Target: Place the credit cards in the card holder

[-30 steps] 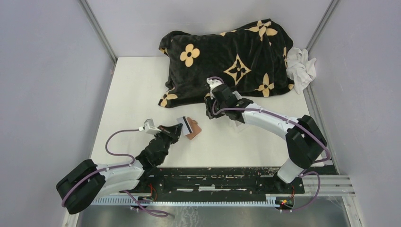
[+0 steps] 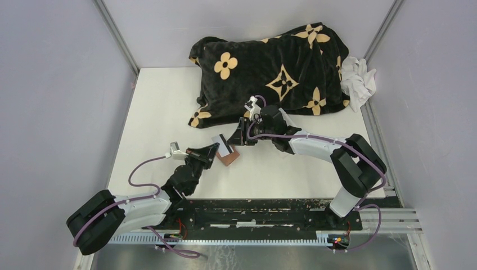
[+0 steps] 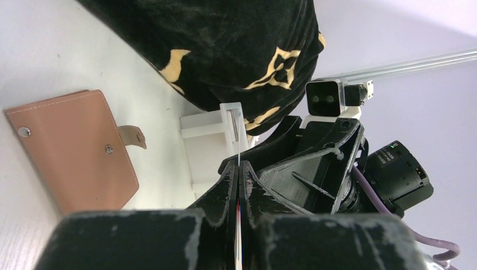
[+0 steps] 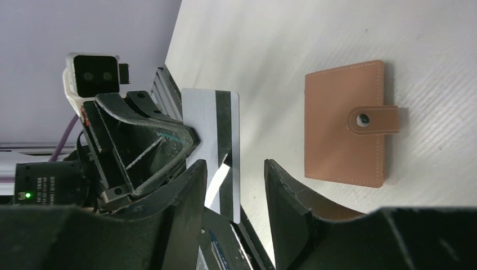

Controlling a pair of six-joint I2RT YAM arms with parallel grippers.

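Observation:
A white credit card with a dark stripe [image 2: 223,144] is held upright in my shut left gripper [image 2: 215,146]; in the left wrist view it appears edge-on above the fingertips [image 3: 238,165]. In the right wrist view the card [image 4: 206,126] stands between the fingers of my open right gripper, which do not grip it. The brown leather card holder [image 2: 229,160] lies closed on the table below, with its snap strap [image 4: 376,120] visible.
A black patterned blanket [image 2: 270,73] covers the back of the table, with a white cloth [image 2: 358,81] at the back right. A white object [image 3: 205,152] is partly hidden behind the right gripper. The table's left side is clear.
My right gripper has moved left and down toward the card. The left gripper with the card has shifted slightly up and to the right.

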